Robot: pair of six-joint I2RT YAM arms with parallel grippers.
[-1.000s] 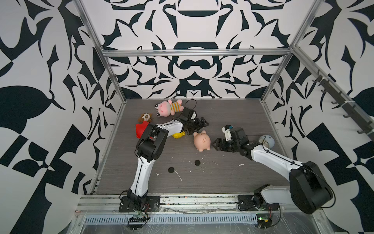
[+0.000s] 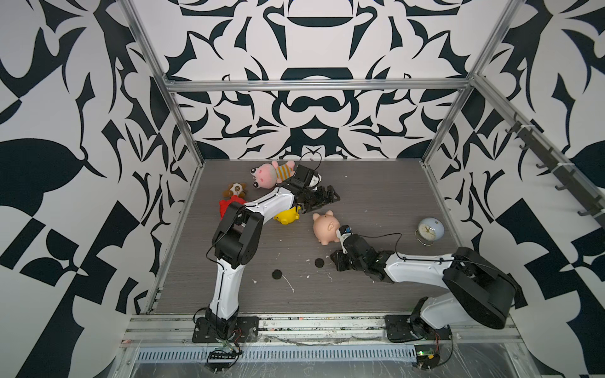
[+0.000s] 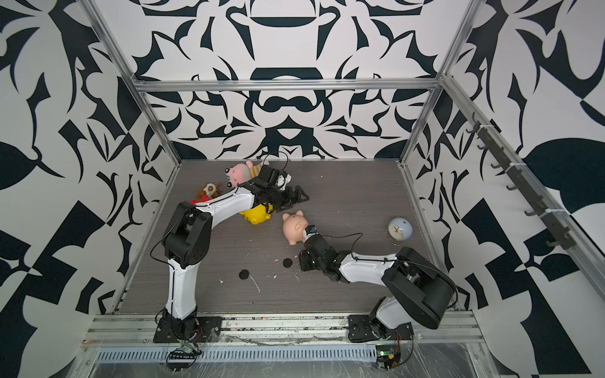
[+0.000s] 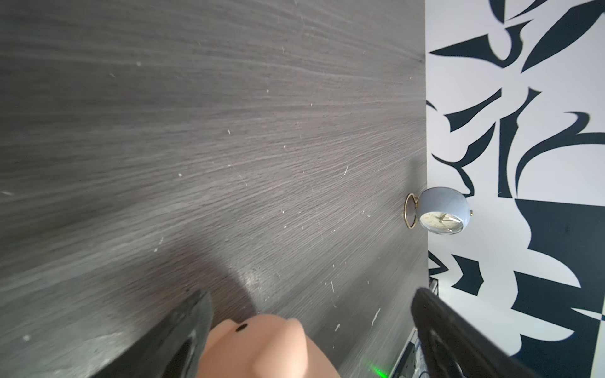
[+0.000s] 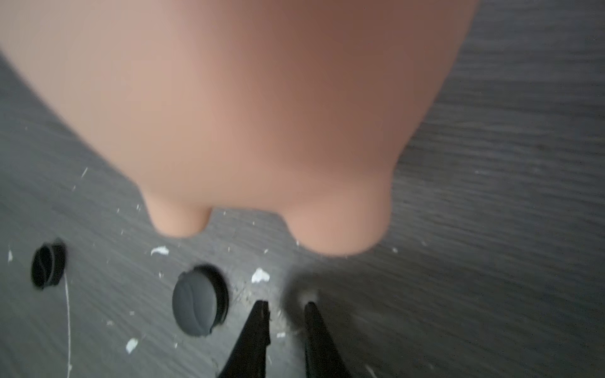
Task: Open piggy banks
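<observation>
A peach piggy bank [image 2: 325, 226] stands mid-table, its body and feet filling the top of the right wrist view. Two black round plugs [image 5: 196, 301] [image 5: 48, 264] lie in front of it. My right gripper is low beside the bank, its fingertips narrowly apart with nothing seen between them. Behind and left of the bank, my left gripper [image 2: 326, 195] hovers open, with the bank's top low between its fingers in the left wrist view. A yellow piggy bank [image 2: 286, 216] sits partly under the left arm.
A pink striped plush [image 2: 267, 175], a brown toy [image 2: 235, 189] and a red object [image 2: 228, 204] crowd the back left. A small clock [image 2: 429, 230] stands at the right edge. The back right and front of the table are mostly clear.
My right gripper has moved left and down toward the front of the peach bank. The left arm has shifted slightly. The bank and plugs look unmoved.
</observation>
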